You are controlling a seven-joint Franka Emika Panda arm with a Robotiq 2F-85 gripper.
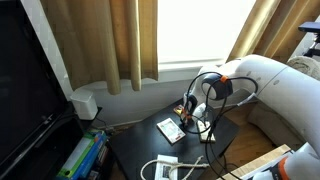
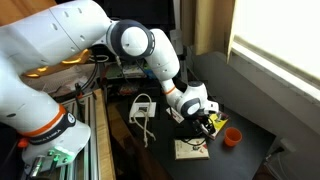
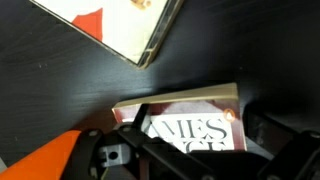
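In the wrist view, a book [image 3: 192,112] with large dark lettering reading "AMES" on a white panel lies on the dark table under my gripper. The fingers stand open, and the gripper covers the book's near part; whether they touch it I cannot tell. Another book [image 3: 125,22], cream with red on it, lies flat at the upper left. From exterior view 2, the gripper [image 2: 206,124] is low over the table, behind a pale flat book [image 2: 191,149]. That pale book [image 1: 170,130] also shows in exterior view 1.
An orange cup [image 2: 232,136] stands close to the gripper, with a yellow item [image 2: 218,124] beside it. A white power strip [image 2: 143,106] with its cable lies on the other side. Bare dark table [image 2: 255,152] shows beyond the cup.
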